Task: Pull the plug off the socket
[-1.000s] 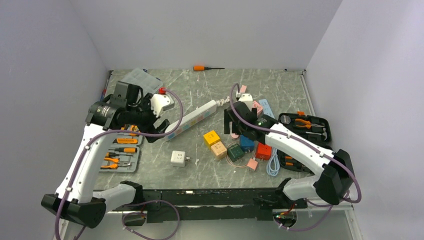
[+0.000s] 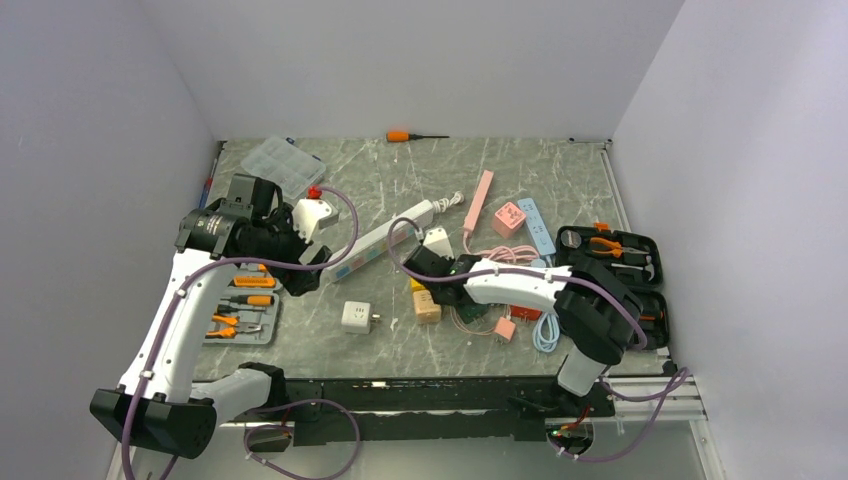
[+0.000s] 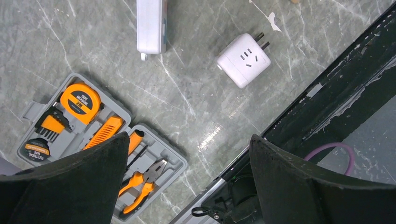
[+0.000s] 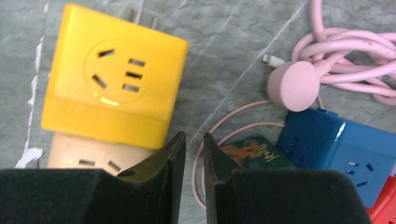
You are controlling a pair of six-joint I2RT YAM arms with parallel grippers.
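A white power strip (image 2: 379, 240) lies diagonally mid-table. My right gripper hangs low over several socket cubes, its fingertips close together beside a yellow cube socket (image 4: 114, 74) that rests by a beige one (image 4: 98, 151). Whether anything is between the fingertips is unclear; a green cube (image 4: 254, 154) shows behind them. My left gripper is open, high above the left side, over a white plug adapter (image 3: 243, 60) with its prongs out. Which plug sits in which socket cannot be told.
Blue (image 4: 348, 144) and red (image 4: 383, 205) cubes and pink cables lie at the right. An open tool case (image 3: 166, 172) is at the left, a black one (image 2: 650, 260) at the right. Bare table surrounds the white adapter.
My right gripper has moved down and left toward the yellow cube and now looks closed. The left arm has shifted slightly.
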